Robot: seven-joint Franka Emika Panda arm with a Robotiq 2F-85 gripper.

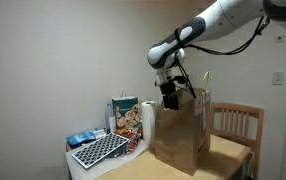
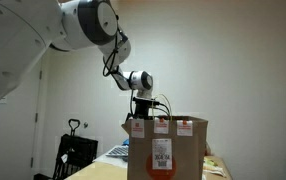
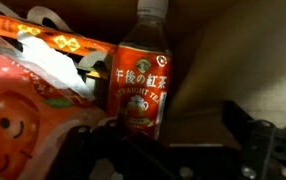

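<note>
A tall brown paper bag (image 1: 179, 138) stands on the wooden table, and my gripper (image 1: 170, 100) is at its open top. The second exterior view has the gripper (image 2: 141, 110) by the bag's rim, above the front face (image 2: 165, 158). Inside, the wrist view shows a bottle of tea (image 3: 143, 80) with a red label and white cap, lying among colourful packs. My gripper is open, its dark fingers (image 3: 251, 132) wide apart. The bottle's lower end is hidden behind the gripper; whether they touch cannot be told.
An orange pack (image 3: 58, 45) and a red pack with a smiling face (image 3: 13, 125) lie left of the bottle. Left of the bag are a white rack (image 1: 100, 149), a patterned bag (image 1: 125, 112) and a paper roll (image 1: 148, 118). A wooden chair (image 1: 238, 122) stands behind right.
</note>
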